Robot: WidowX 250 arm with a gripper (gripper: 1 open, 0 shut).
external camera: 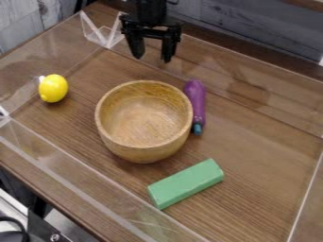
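Note:
My gripper (150,43) hangs at the top centre, above the back of the wooden table, two dark fingers pointing down; whether anything is between them is too small to tell. Below it stands a tan bowl (143,132). A purple eggplant-like object (195,102) lies just right of the bowl. A yellow lemon-like object (53,88) is at the left, and a green block (186,183) lies at the front, below and right of the bowl.
The right third of the table (263,132) is clear, but a see-through, white-edged object stands at the back left, just left of my gripper. The table's edge runs along the left and back.

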